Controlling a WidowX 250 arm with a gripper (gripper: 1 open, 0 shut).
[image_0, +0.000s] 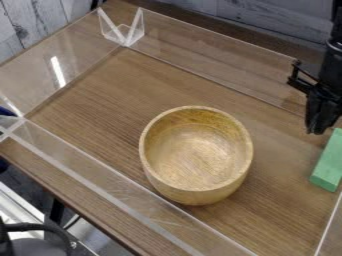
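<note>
My black gripper (315, 125) hangs at the right edge of the camera view, its tip pointing down, shut with nothing visible between its fingers. Just below it, a green rectangular block (326, 162) lies on the wooden surface, partly cut off by the right edge. A large round tan bowl (195, 155) stands left of the gripper and the block, lower in the view, apparently empty.
The wooden surface (94, 105) is clear to the left and behind the bowl. Clear plastic walls border it, with a clear angular piece (122, 28) at the back left corner. A dark object sits at the bottom left edge.
</note>
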